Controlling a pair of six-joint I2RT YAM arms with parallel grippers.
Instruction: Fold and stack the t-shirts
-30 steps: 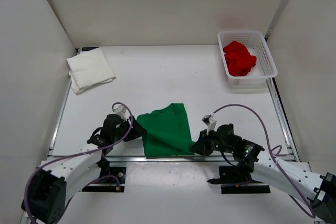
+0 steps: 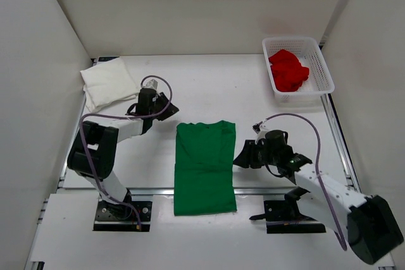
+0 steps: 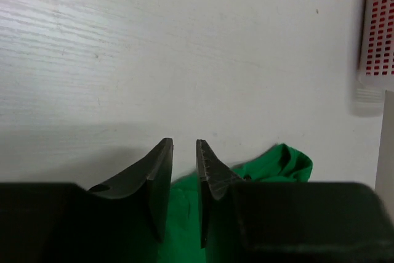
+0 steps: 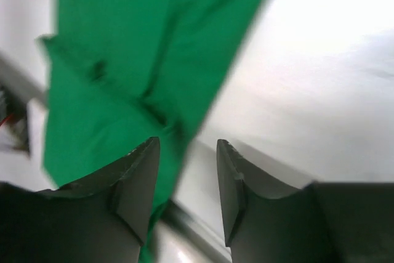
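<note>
A green T-shirt [image 2: 204,162] lies spread as a rectangle at the front middle of the table, reaching over the front rail. My left gripper [image 2: 169,107] hangs left of its top edge; in the left wrist view the left gripper is part open, nothing seen between its fingers, the green cloth [image 3: 280,163] beyond. My right gripper [image 2: 243,156] is beside the shirt's right edge; in the right wrist view the right gripper is part open above the shirt's edge [image 4: 117,121], with no cloth visibly pinched.
Folded white cloth [image 2: 107,81] lies at the back left. A white basket [image 2: 316,77] holding red cloth [image 2: 288,71] stands at the back right. The back middle of the table is clear.
The green shirt has been spread longer toward the front since a second ago. My left gripper has moved back, away from it; my right gripper has moved slightly back.
</note>
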